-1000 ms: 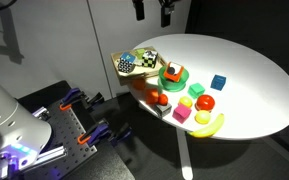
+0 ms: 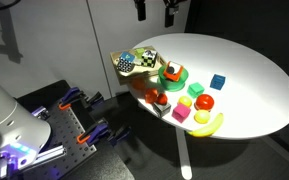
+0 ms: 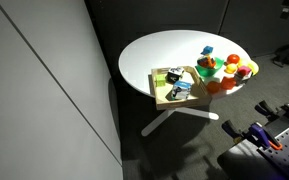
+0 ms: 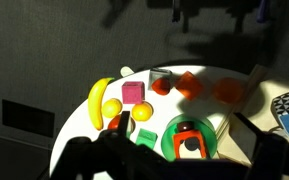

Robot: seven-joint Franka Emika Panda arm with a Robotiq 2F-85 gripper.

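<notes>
High over the table, my gripper (image 2: 155, 14) is open, its two fingers wide apart and nothing visible between them. In the wrist view the dark fingers (image 4: 82, 155) frame the lower part of the picture. A green plate (image 2: 181, 82) carries a red and black object (image 4: 189, 143). Near it lie a green cube (image 4: 146, 138), a pink cube (image 4: 133, 93), a yellow banana (image 4: 99, 103), a red tomato-like piece (image 2: 204, 102) and a yellow round fruit (image 4: 142, 111). A shallow wooden box (image 3: 182, 101) holds patterned blocks (image 3: 182, 89).
The round white table (image 3: 154, 50) has clear room on its far side. A blue cube (image 2: 218, 81) sits apart there. Orange pieces (image 4: 189, 86) and a small grey box (image 4: 160, 76) lie close to the table's edge.
</notes>
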